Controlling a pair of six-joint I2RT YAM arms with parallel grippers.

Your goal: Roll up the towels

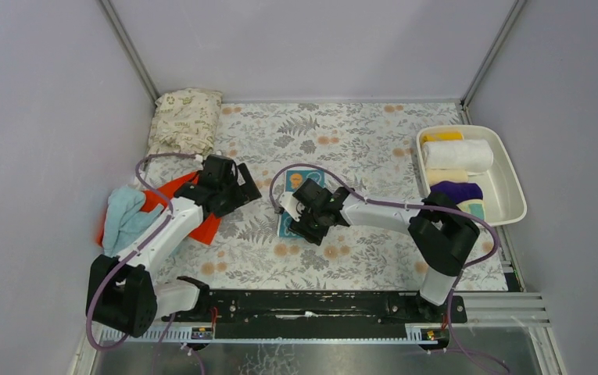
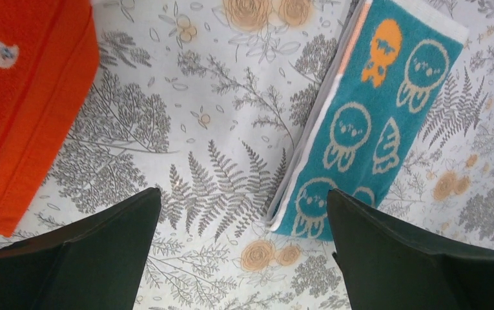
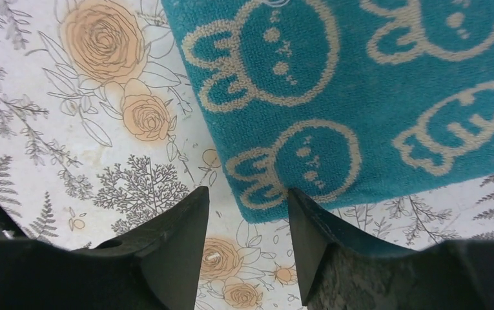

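A folded teal towel (image 1: 292, 181) with pale animal outlines lies flat on the table, partly covered by my right gripper (image 1: 305, 229) in the top view. In the left wrist view most of the teal towel (image 2: 360, 135) shows, a pink-orange strip along its left edge. My left gripper (image 1: 250, 187) stands open to the left of it, bare table between its fingers. Over one corner of the teal towel (image 3: 308, 116), the right gripper has its fingers partly apart. The corner's edge shows between the fingertips; whether they touch the cloth, I cannot tell.
A red-orange towel (image 1: 208, 228) and a light blue towel (image 1: 126, 215) lie crumpled at the left. Behind them sits a patterned cushion (image 1: 186, 119). At the right, a white bin (image 1: 512, 205) holds several rolled towels. The back middle of the table is clear.
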